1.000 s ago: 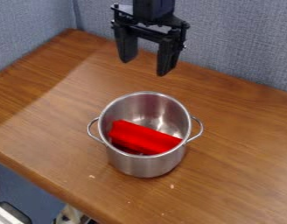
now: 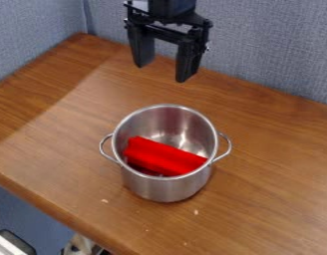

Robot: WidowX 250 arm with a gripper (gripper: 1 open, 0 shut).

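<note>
A steel pot [image 2: 169, 187] with two wire handles stands on the wooden table [image 2: 259, 209]. A red elongated object [image 2: 163, 154] lies inside it, slanting from upper left down to the right. The black gripper [image 2: 165, 55] hangs open above and behind the pot, its two fingers spread apart with nothing seen between them.
Grey padded walls [image 2: 273, 55] border the table at the back. The table is clear to the left and right of the pot. Some white and dark equipment [image 2: 13, 242] shows beyond the near left edge.
The gripper has risen a little and shifted slightly left. The pot and red object have not moved.
</note>
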